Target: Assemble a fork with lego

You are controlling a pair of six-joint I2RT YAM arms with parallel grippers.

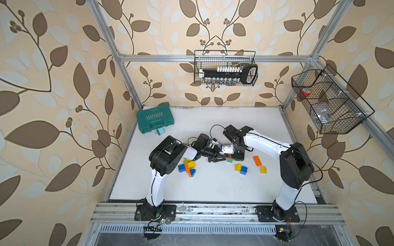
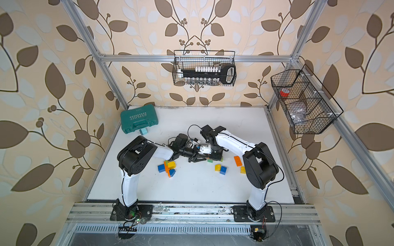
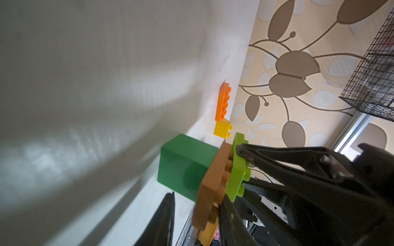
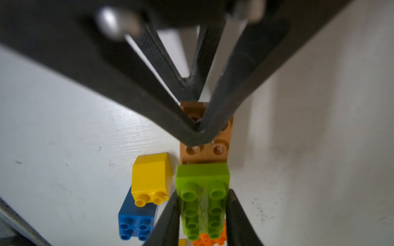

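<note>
In the left wrist view, a brown-orange brick (image 3: 211, 186) sits between the fingers of my left gripper, which is shut on it. A dark green brick (image 3: 186, 166) is against the brown brick's far side from the studs. My right gripper is shut on a long lime green brick (image 4: 203, 176), studs towards its camera. Lime and brown lie side by side, the lime along the brown's studs; some studs show between them, and I cannot tell whether they are pressed together. From above, both grippers meet mid-table, mostly hiding these bricks.
Near the right gripper lie a yellow brick (image 1: 237, 167) and a blue brick (image 1: 243, 170). Farther right are an orange brick (image 1: 257, 160) and another yellow one (image 1: 263, 169). Several bricks cluster by the left arm, including an orange one (image 1: 187, 168). A green case (image 1: 155, 119) stands back left.
</note>
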